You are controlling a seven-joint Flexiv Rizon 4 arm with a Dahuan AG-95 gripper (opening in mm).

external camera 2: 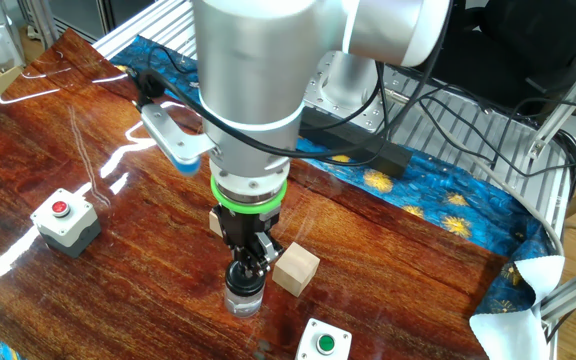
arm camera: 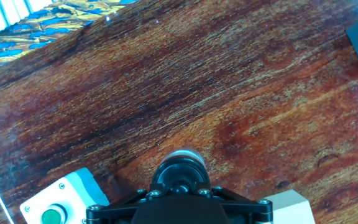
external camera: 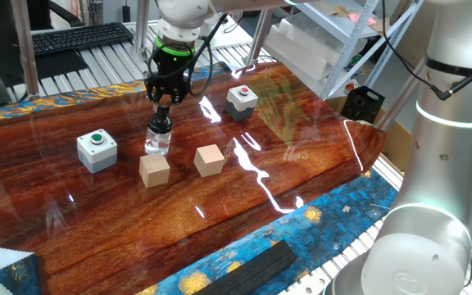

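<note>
A small clear bottle (external camera: 158,142) with a black top is upright or nearly so beneath my gripper (external camera: 163,106), which is shut on its top. In exterior view 2 the clear bottle (external camera 2: 243,302) shows below the gripper's fingers. Looking down in the wrist view, its dark top (arm camera: 181,169) hides most of the bottle. Whether its base touches the table cannot be told. One wooden cube (external camera: 154,170) stands just in front of the bottle, and a second wooden cube (external camera: 209,161) is to its right.
A green-button box (external camera: 97,151) stands left of the bottle, and a red-button box (external camera: 241,102) lies beyond it to the right. The glossy wooden table (external camera: 97,221) is largely clear toward the front. A black bar (external camera: 252,270) rests at the near edge.
</note>
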